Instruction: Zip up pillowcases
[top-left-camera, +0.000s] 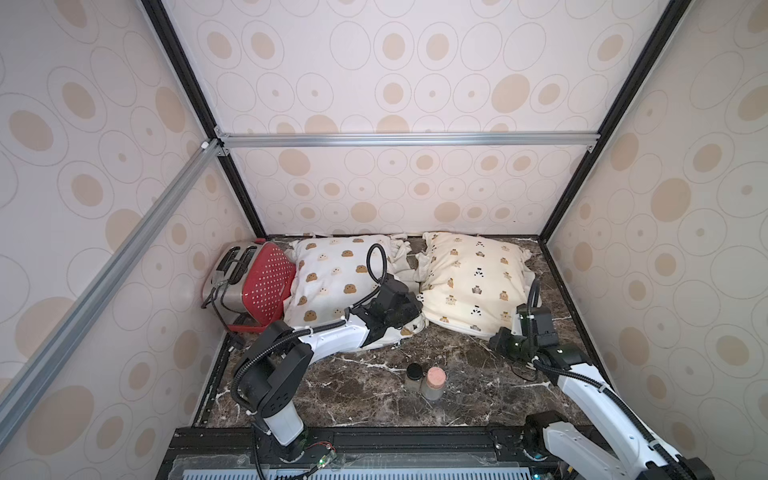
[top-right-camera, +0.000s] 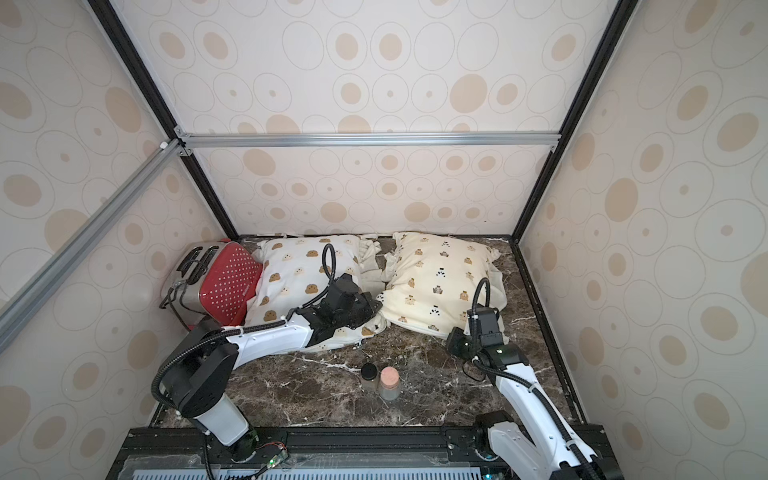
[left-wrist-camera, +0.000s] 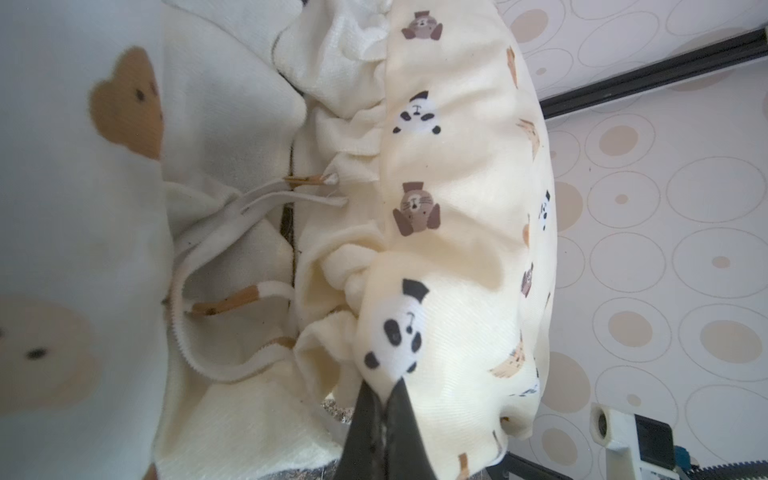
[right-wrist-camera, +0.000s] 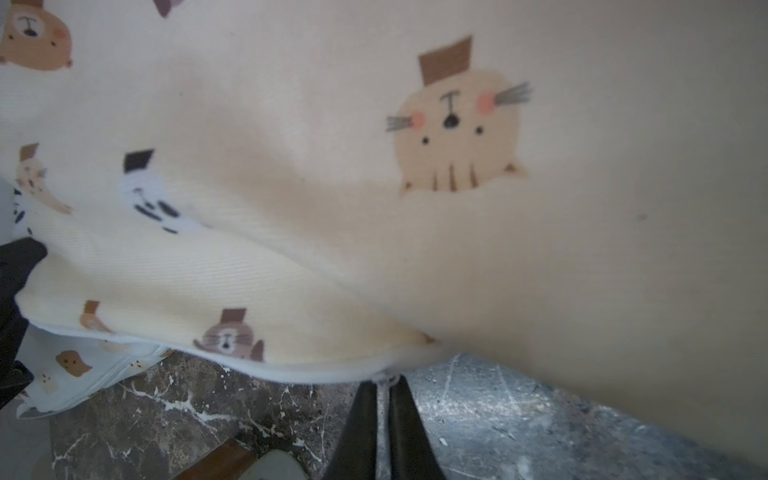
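The cream pillowcase with animal faces lies on the right, beside the white bear-print pillow. At its near left corner, my left gripper is shut on a fold of the cream fabric, just under a printed panda face. My right gripper is at the near edge, below the white-edged seam. Its fingers stand close together, with a small pale piece, apparently the zip pull, between their tips. How far the zip is closed cannot be made out.
Two small jars, one with a black lid and one with a pink lid, stand on the marble table in front. A red dotted toaster sits at far left. Two small jars stand on the marble between the arms.
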